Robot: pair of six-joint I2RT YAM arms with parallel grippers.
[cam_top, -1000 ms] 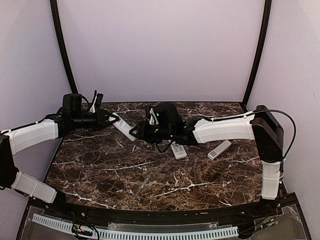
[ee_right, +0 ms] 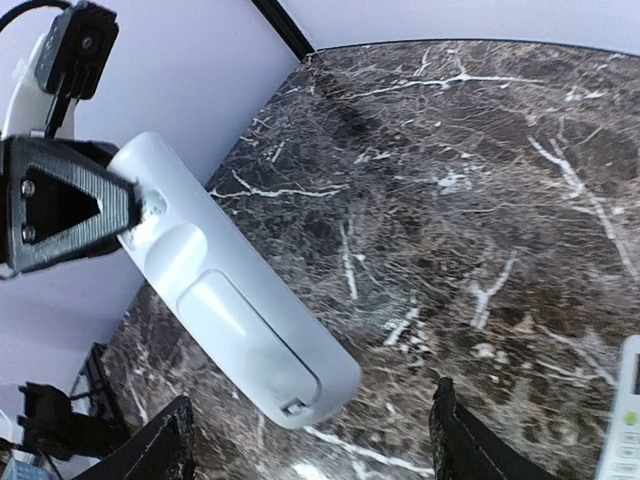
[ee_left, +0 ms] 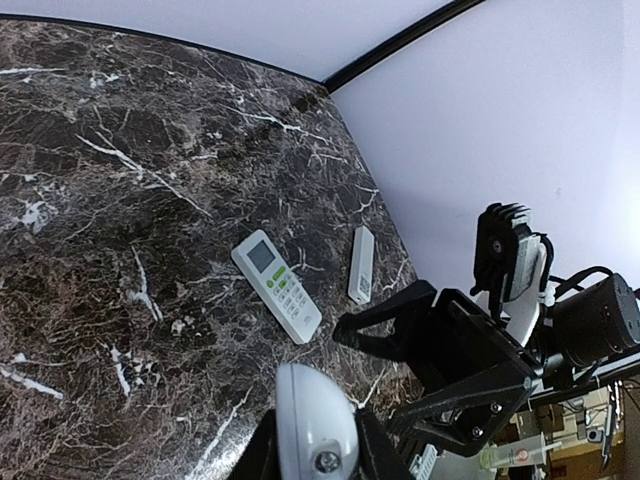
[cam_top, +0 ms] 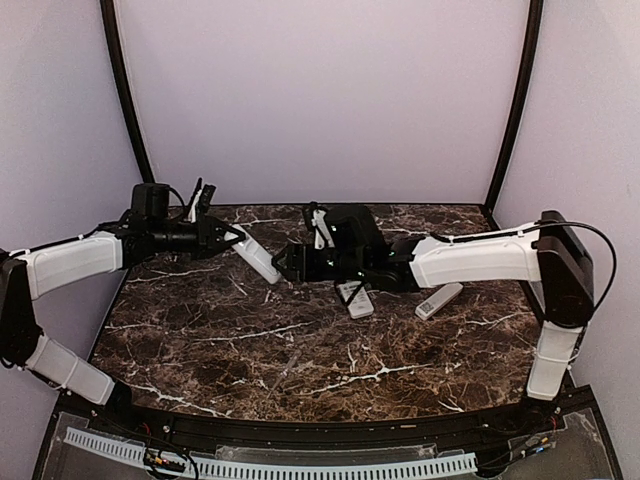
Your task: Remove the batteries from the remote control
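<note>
A white remote control (ee_right: 240, 300) hangs tilted in the air, its back with a long oblong cover facing my right wrist camera. My left gripper (cam_top: 225, 235) is shut on its upper end; in the left wrist view the remote (ee_left: 315, 410) points away from the camera. My right gripper (cam_top: 290, 262) is part open just beyond the remote's lower end, with nothing seen between its fingertips in the right wrist view. Whether batteries are inside cannot be seen.
A second remote with buttons (ee_left: 275, 285) lies on the dark marble table in front of the right gripper, and a slim white bar (cam_top: 438, 301) lies to its right. The front of the table is clear.
My right arm has shifted right, away from the held remote's lower end, which now shows clear of its fingers. The left gripper and remote have moved slightly right.
</note>
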